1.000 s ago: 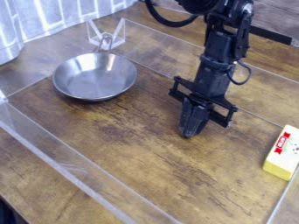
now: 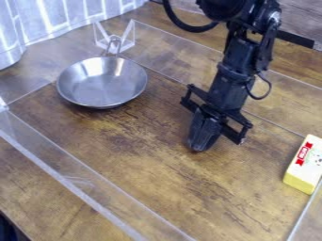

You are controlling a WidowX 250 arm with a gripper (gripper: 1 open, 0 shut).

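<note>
My gripper (image 2: 201, 139) is lowered to the wooden tabletop (image 2: 151, 174) at the centre of the view, shut, with nothing visible between its fingertips. A steel pan (image 2: 101, 81) with its handle toward the back sits to the left of it, apart from it. A pale yellow block (image 2: 302, 171) with a red and white label lies at the right edge, also apart from the gripper.
A clear plastic holder (image 2: 113, 33) stands behind the pan, and a white cloth is at the back left. Clear plastic strips run along the left and right edges. The table in front of the gripper is clear.
The gripper and arm have shifted very slightly, staying low at the same place on the table. The pan and the yellow block have not moved.
</note>
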